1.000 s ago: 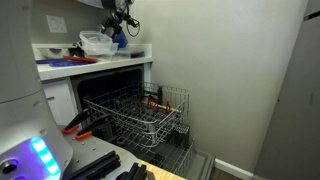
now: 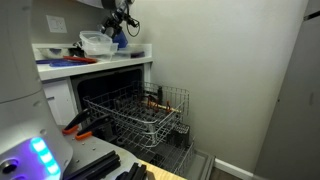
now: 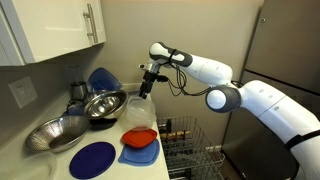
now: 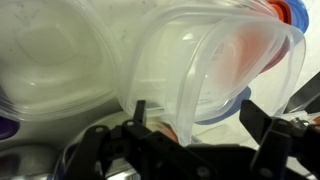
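Observation:
A clear plastic container (image 2: pixel 97 44) stands on the counter at the upper left in exterior view 1. From the other side, exterior view 2 has the clear container (image 3: pixel 137 112) behind a red bowl, with my gripper (image 3: pixel 147 92) pointing down at its upper edge. In the wrist view my gripper is open, its two fingers wide apart. The container's clear wall (image 4: pixel 183 90) runs between them, with space visible on both sides. Whether a finger touches it cannot be told.
A red bowl (image 3: pixel 139 137), a blue square lid (image 3: pixel 140 154), a dark blue plate (image 3: pixel 93 159) and metal bowls (image 3: pixel 58 133) crowd the counter. Below stands the open dishwasher's rack (image 2: pixel 145 115), mostly empty. A cabinet (image 3: pixel 60 28) hangs at the upper left.

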